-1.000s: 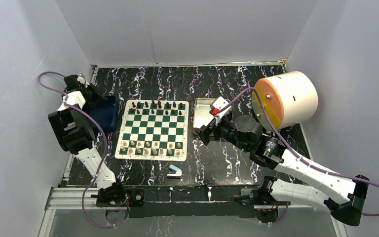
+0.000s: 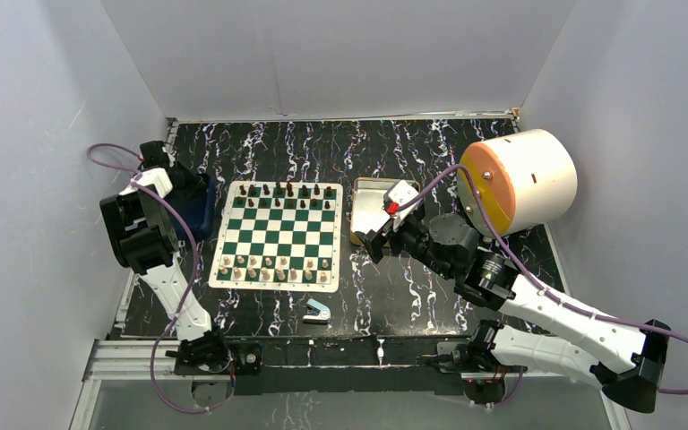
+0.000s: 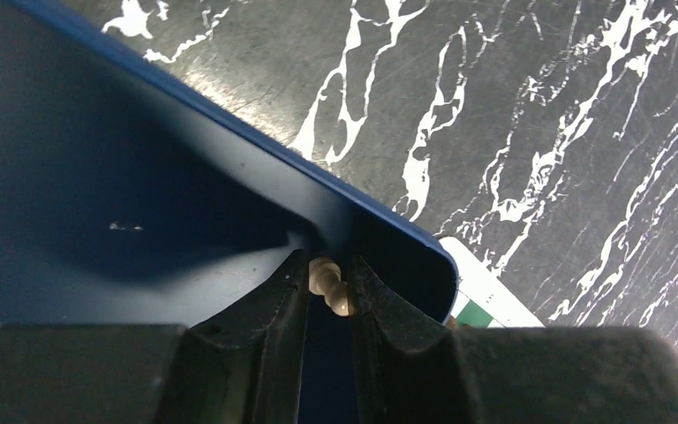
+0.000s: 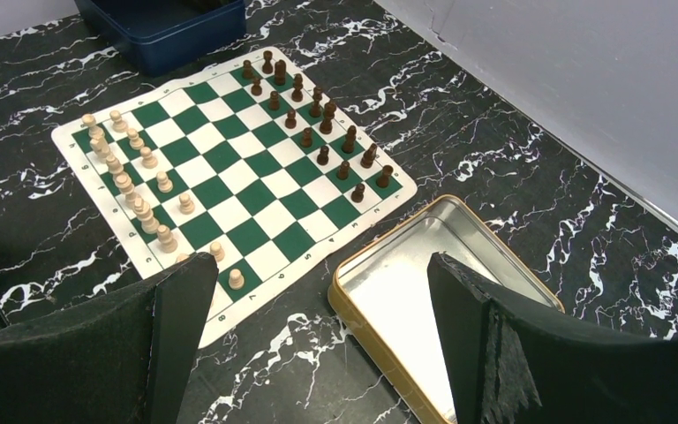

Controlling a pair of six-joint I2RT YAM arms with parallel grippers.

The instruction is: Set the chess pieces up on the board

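Observation:
The green-and-white chessboard (image 2: 278, 236) carries dark pieces (image 2: 290, 191) in rows along its far side and light pieces (image 2: 279, 272) along its near side. Inside the blue bin (image 2: 202, 231), left of the board, my left gripper is down with its fingers part open. A single light chess piece (image 3: 325, 276) lies between its fingers, close by the bin's corner; whether both fingers touch it cannot be made out. My right gripper hangs over the area right of the board, wide open and empty.
A gold-rimmed tray (image 4: 346, 299), empty where visible, stands right of the board. Near the front edge lies a small blue-and-white object (image 2: 317, 312). A large cream cylinder (image 2: 528, 179) fills the right rear. Bare marble surrounds the board.
My left gripper has moved to the right and slightly nearer within the blue bin. The right arm has barely shifted, and the pieces on the board look unchanged.

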